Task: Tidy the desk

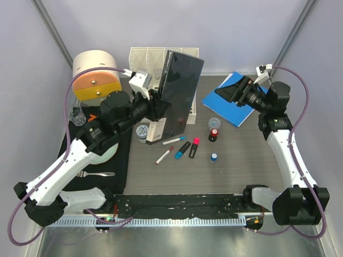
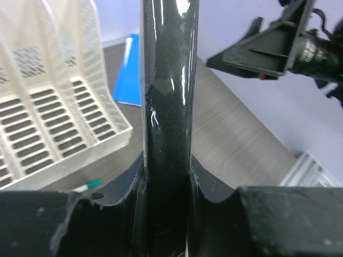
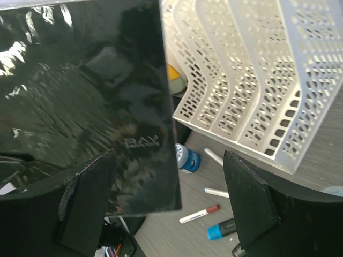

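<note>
A black, glossy-covered book [image 1: 182, 88] is held up over the desk by my left gripper [image 1: 159, 106], which is shut on it. In the left wrist view the book [image 2: 168, 101] stands edge-on between the fingers. My right gripper [image 1: 236, 90] is open and empty, to the right of the book and near the blue folder [image 1: 233, 107]. The right wrist view shows the black cover [image 3: 102, 107] past the left finger. Behind the book, a white slotted file rack [image 1: 140, 64] is partly hidden; its compartments [image 2: 51, 118] look empty in the left wrist view.
Several markers, among them a pink-capped one [image 1: 194, 147], lie mid-desk near a red-capped bottle [image 1: 213, 135] and a blue-capped bottle [image 1: 213, 158]. At left are a small drawer box [image 1: 96, 77] and a black mat [image 1: 119, 174] with plate and cutlery. The right front of the desk is clear.
</note>
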